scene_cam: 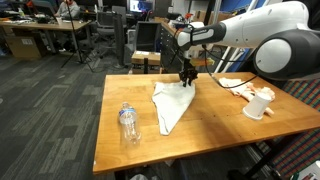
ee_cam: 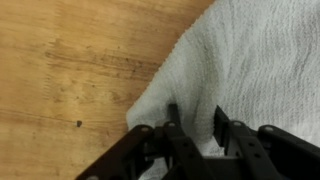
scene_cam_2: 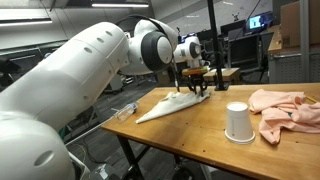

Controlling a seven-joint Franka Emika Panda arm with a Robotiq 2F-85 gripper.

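A white cloth (scene_cam: 173,106) lies spread on the wooden table, its upper part raised in a fold at the gripper. At that raised edge is my gripper (scene_cam: 187,80), fingers pointing down. In exterior view 2 the gripper (scene_cam_2: 196,84) meets the far part of the cloth (scene_cam_2: 172,106). The wrist view has the cloth (ee_cam: 270,70) running up between and under the dark fingertips, with a ridge bunched there. The fingers are part open; how firmly the cloth sits between them is hidden by blur and folds.
A clear plastic bottle (scene_cam: 129,122) lies on its side near the table's left edge. To the right are a white cup (scene_cam_2: 238,122) and a crumpled pink cloth (scene_cam_2: 285,112). Bare wood (scene_cam: 210,125) lies between the white cloth and the cup.
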